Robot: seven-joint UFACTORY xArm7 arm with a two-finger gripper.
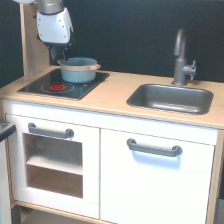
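Observation:
A blue-grey pot (pixel 79 71) with light wooden handles stands upright on the black stove top (pixel 42 88), toward the stove's back right. My gripper (pixel 58 53) reaches down from the upper left, its white hand above the pot's left side. The dark fingers end close to the pot's left rim. They blend into the dark backdrop, so I cannot tell how the fingers stand or whether they touch the pot.
A red burner ring (pixel 55 87) shows left of the pot. The metal sink (pixel 170 98) and its faucet (pixel 181 60) are at the right. Bare wooden counter (pixel 115 90) lies between stove and sink. Below are cabinet doors with grey handles (pixel 153 148).

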